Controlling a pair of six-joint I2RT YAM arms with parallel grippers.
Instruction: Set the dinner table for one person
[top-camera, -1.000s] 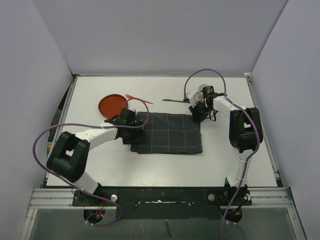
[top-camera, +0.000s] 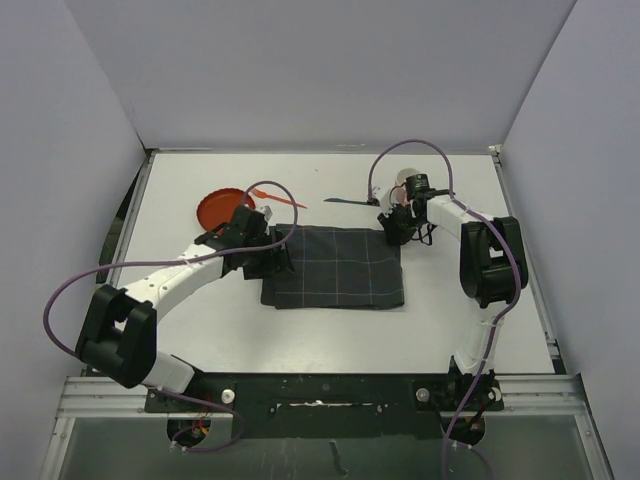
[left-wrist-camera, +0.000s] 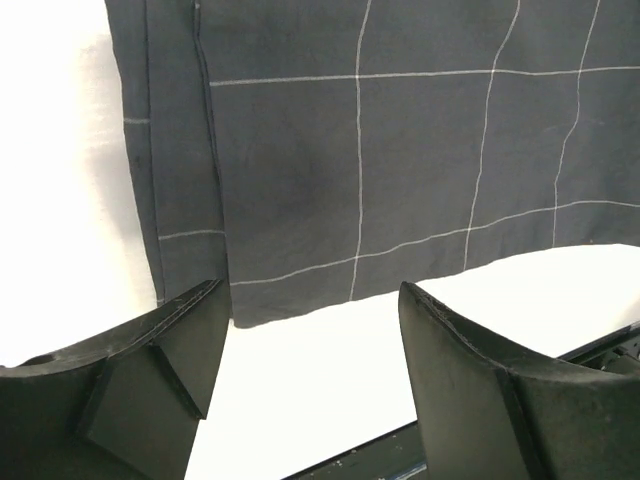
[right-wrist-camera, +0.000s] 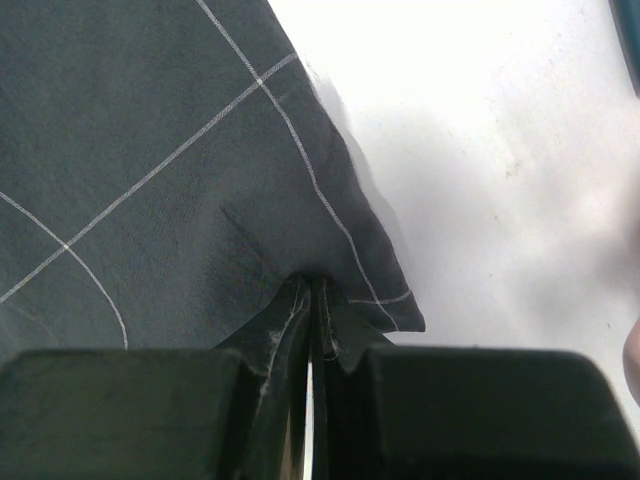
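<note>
A dark grey placemat with white lines (top-camera: 335, 270) lies spread on the table, its left edge folded in a narrow strip in the left wrist view (left-wrist-camera: 290, 170). My left gripper (top-camera: 275, 260) hovers over its left end; in that wrist view its fingers stand open (left-wrist-camera: 312, 310), nothing between them. My right gripper (top-camera: 390, 225) is at the cloth's back right corner, shut, its tips pressed on the fabric (right-wrist-camera: 312, 285); whether it pinches any is hard to tell. A red plate (top-camera: 215, 205), an orange fork (top-camera: 290, 200) and a teal knife (top-camera: 345, 200) lie behind.
A pale round item (top-camera: 405, 175) stands at the back right, partly hidden by the right arm. The white table (top-camera: 330, 345) is clear along the front. Walls border the table at the back and sides.
My left gripper has risen over the cloth's left part. The right arm is practically still.
</note>
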